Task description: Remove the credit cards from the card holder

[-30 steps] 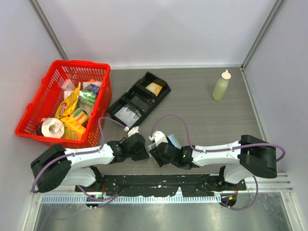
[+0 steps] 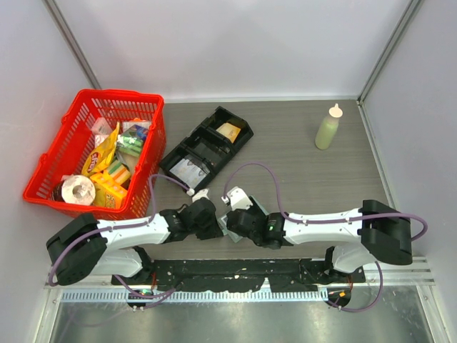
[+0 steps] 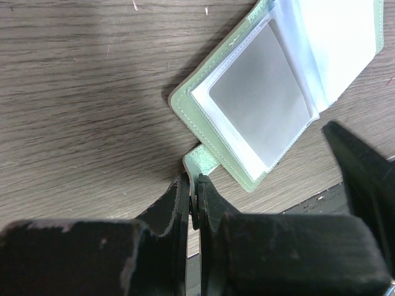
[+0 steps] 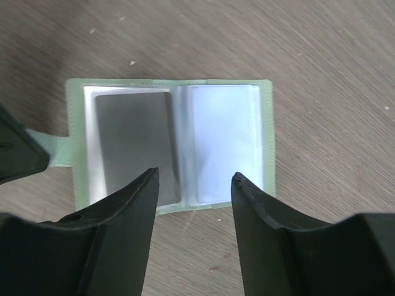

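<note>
The card holder [image 4: 269,154] lies spread open on the table, pale green with stitched edges and clear sleeves. A grey card [image 4: 137,142] fills one sleeve; the other shows a plain white-blue face [image 4: 225,135]. My left gripper is shut on the holder's short green strap [image 3: 200,161]. Over the holder's near edge, my right gripper is apart, its fingers [image 4: 147,191] with nothing between them. In the top view both arms hide most of the holder.
A red basket [image 2: 156,128] of packets stands at left. Beside it is a black divided tray [image 2: 184,150]. The green bottle [image 2: 328,128] is far right; the table's right half is clear.
The right gripper shifted right over the holder. My left arm has stayed nearly still.
</note>
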